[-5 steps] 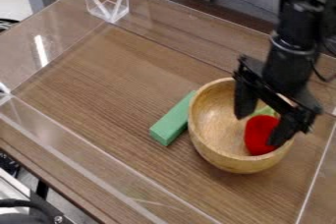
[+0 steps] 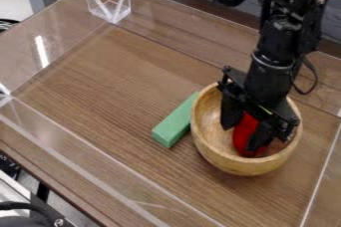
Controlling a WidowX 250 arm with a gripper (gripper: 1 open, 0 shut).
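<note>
A black robot arm reaches down from the top right, and its gripper (image 2: 256,112) is low inside the wooden bowl (image 2: 233,159), over a red object (image 2: 250,146). The fingers partly hide the red object, and I cannot tell whether they grip it. A green block (image 2: 174,122) lies on the table just left of the bowl.
A clear plastic holder (image 2: 110,3) stands at the back left of the wooden table (image 2: 94,112). The middle and left of the table are otherwise free. Cables show beyond the left edge.
The gripper has shifted left within the bowl and now covers more of the red object. The bowl and green block look unmoved.
</note>
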